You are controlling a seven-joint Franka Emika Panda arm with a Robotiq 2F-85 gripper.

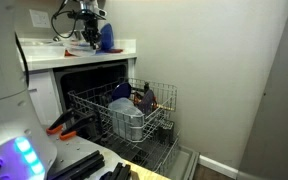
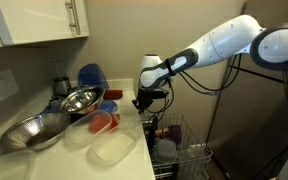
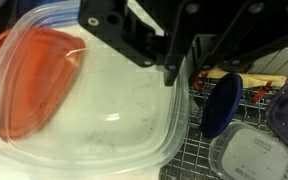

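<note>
A clear plastic container [image 2: 114,147] lies on the white counter close to its dishwasher-side edge. It fills much of the wrist view, where the clear container [image 3: 119,110] has its rim close under my gripper. In exterior view 2 my gripper [image 2: 142,106] is low over the counter edge, just beyond that container. Its dark fingers blend together in the wrist view, so whether they touch the rim or stand apart from it cannot be made out. A red lid shows through the clear container at the left of the wrist view.
Below the counter, the pulled-out dishwasher rack [image 1: 149,120] holds a clear tub [image 3: 249,155], a dark blue item [image 3: 221,105] and other dishes. A metal colander [image 2: 36,133] and a steel bowl [image 2: 82,100] stand further along the counter. A blue item [image 1: 107,38] stands behind the gripper.
</note>
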